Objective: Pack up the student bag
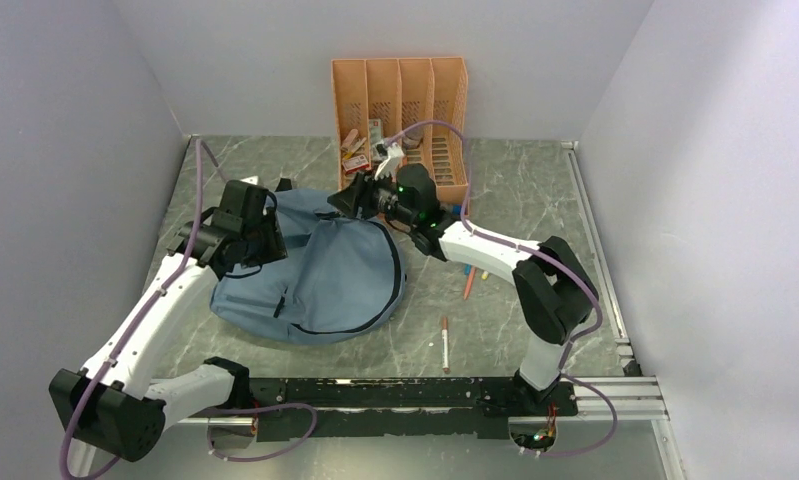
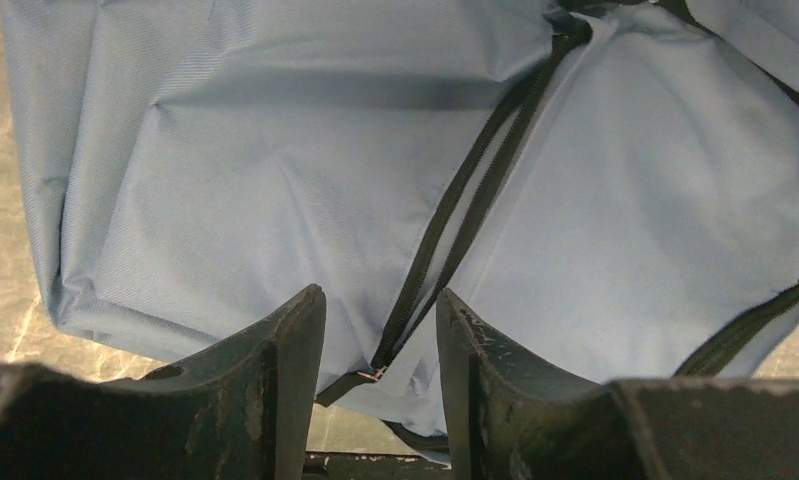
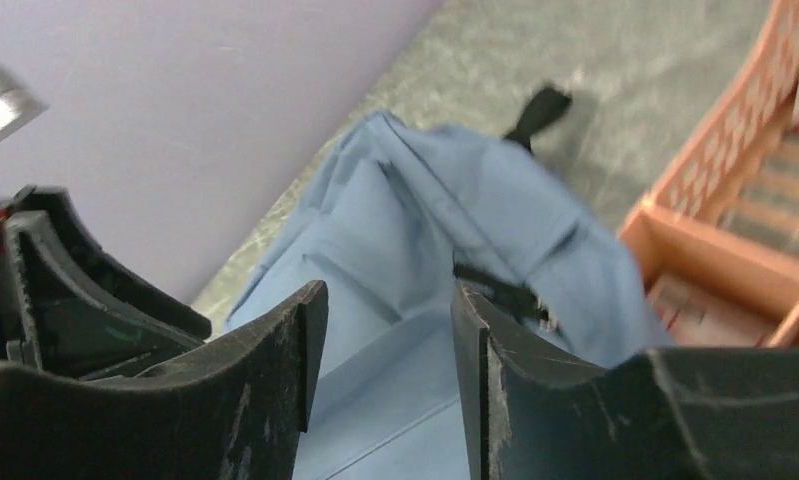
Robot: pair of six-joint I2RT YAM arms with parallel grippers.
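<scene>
The light blue bag [image 1: 335, 280] lies on the marble table with black zippers; in the left wrist view its zipper [image 2: 505, 150] runs diagonally across the cloth [image 2: 215, 200]. My left gripper [image 1: 260, 240] hovers over the bag's left part, open, fingertips apart [image 2: 381, 300] with nothing held. My right gripper [image 1: 353, 200] is above the bag's back right, beside the organizer; in the right wrist view its fingers stand apart over the blurred bag [image 3: 405, 230], nothing visible held.
An orange organizer [image 1: 400, 80] with small items stands at the back centre. A white and brown pen [image 1: 445, 342] lies front right, more pens [image 1: 470, 282] under the right arm. The table's right side is mostly clear.
</scene>
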